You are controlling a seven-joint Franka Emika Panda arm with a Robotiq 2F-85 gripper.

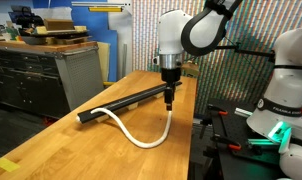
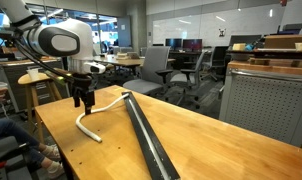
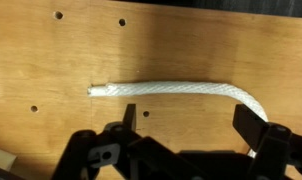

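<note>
A white rope point(image 1: 141, 143) lies in a curve on the wooden table; in the second exterior view the rope point(image 2: 83, 127) bends near the table's left side. In the wrist view one end of the rope point(image 3: 171, 88) runs nearly straight, then bends down at right behind a finger. My gripper is open, its black fingers wide apart with nothing between them. From the first exterior view, the gripper point(image 1: 169, 104) hangs pointing down close above the rope's right end.
A long dark bar point(image 2: 149, 138) lies on the table point(image 2: 216, 140) beside the rope. Much of the tabletop is bare. Chairs point(image 2: 171, 84) and a metal cabinet point(image 2: 263, 100) stand beyond it.
</note>
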